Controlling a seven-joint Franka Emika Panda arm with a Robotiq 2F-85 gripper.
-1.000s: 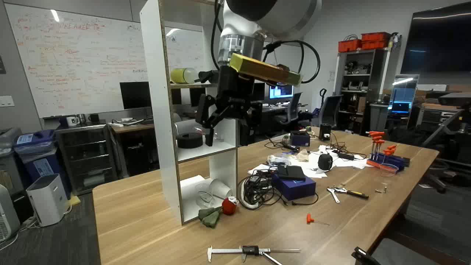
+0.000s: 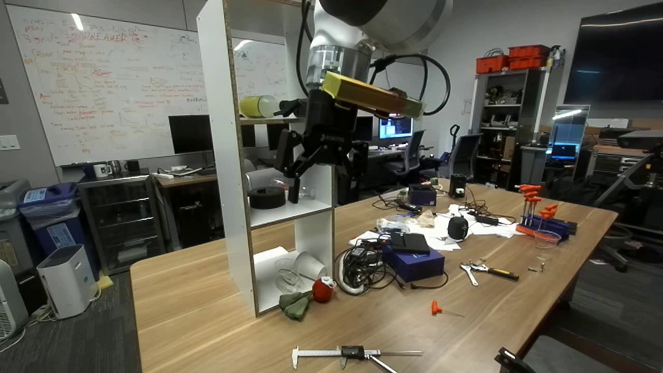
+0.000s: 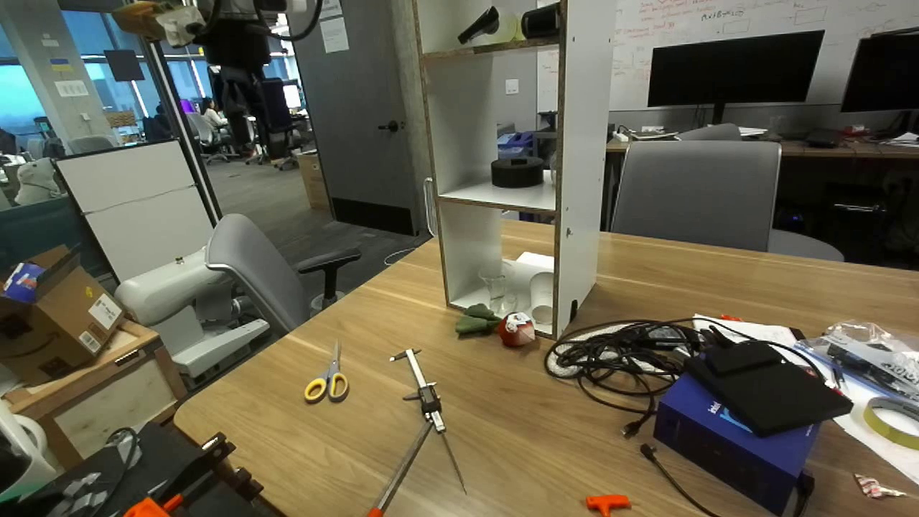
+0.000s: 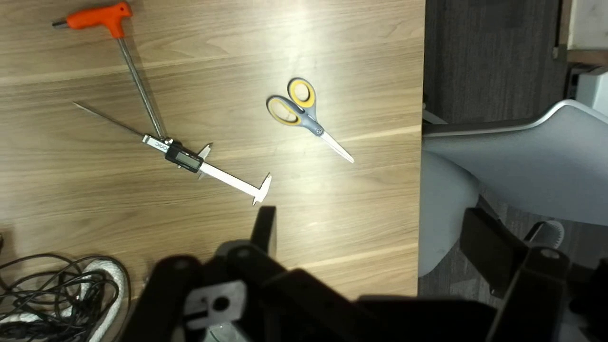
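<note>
High above the table hangs my gripper, its black fingers spread wide with nothing between them. Below it in the wrist view, scissors with yellow-and-grey handles lie flat on the wood. Digital calipers rest to their left, touching the shaft of an orange T-handle tool. At the foot of the white shelf lies a red and white object beside a green cloth-like piece. A black round roll sits on the middle shelf.
Tangled black cables and a blue box occupy the table right of the shelf in exterior view 1. A clear cup stands in the lowest compartment. A grey chair is by the table edge. Bare wood surrounds the scissors.
The gripper has shifted very slightly upward; its fingers remain open. Nothing on the table or shelf has visibly moved.
</note>
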